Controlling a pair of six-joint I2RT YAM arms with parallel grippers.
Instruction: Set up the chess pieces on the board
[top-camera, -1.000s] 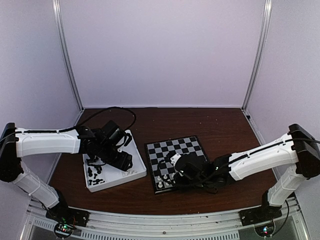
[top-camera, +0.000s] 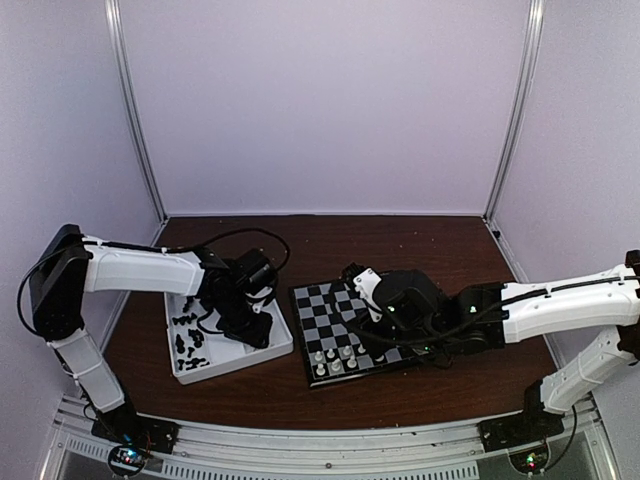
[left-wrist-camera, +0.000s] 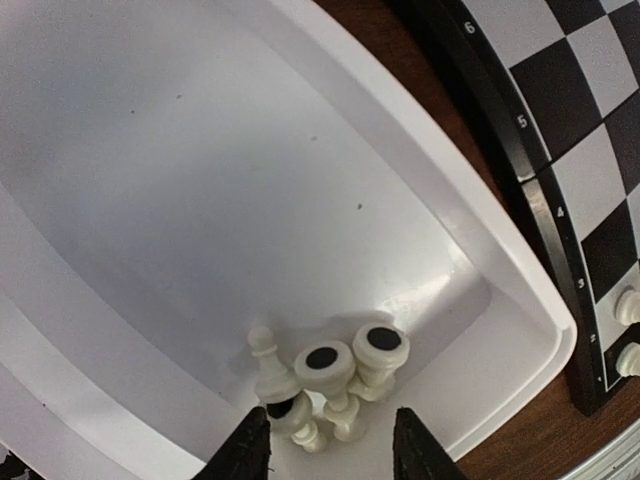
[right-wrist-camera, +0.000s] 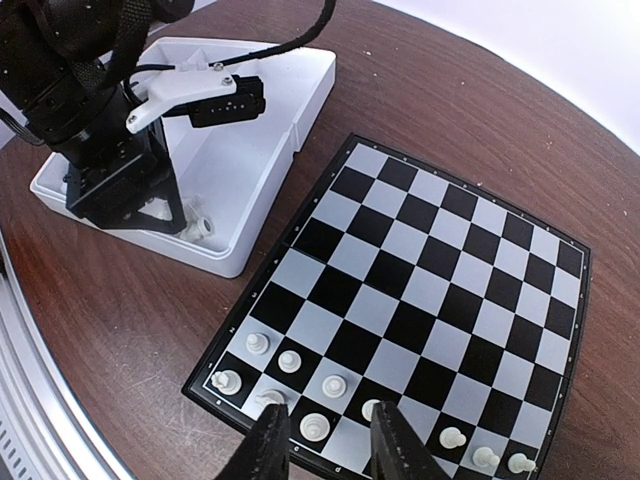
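In the left wrist view, several white chess pieces lie bunched in a corner of the white tray, among them a small pawn (left-wrist-camera: 265, 345) and a piece with a black base (left-wrist-camera: 384, 345). My left gripper is open over that corner, its fingers on either side of the bunch and nothing held. The chessboard (right-wrist-camera: 430, 270) carries several upright white pieces near one edge, such as a rook-like piece (right-wrist-camera: 227, 382) and a pawn (right-wrist-camera: 334, 386). Above that edge my right gripper stands partly open, with no piece visibly gripped.
Black pieces (top-camera: 190, 340) lie in the left part of the tray (top-camera: 200, 376). The tray stands just left of the board, with a narrow strip of table (left-wrist-camera: 480, 150) between them. Brown table (top-camera: 330, 250) behind the board is bare.
My right gripper has shifted rightward over the board. The left arm has moved right across the tray, its gripper nearer the tray's right side.
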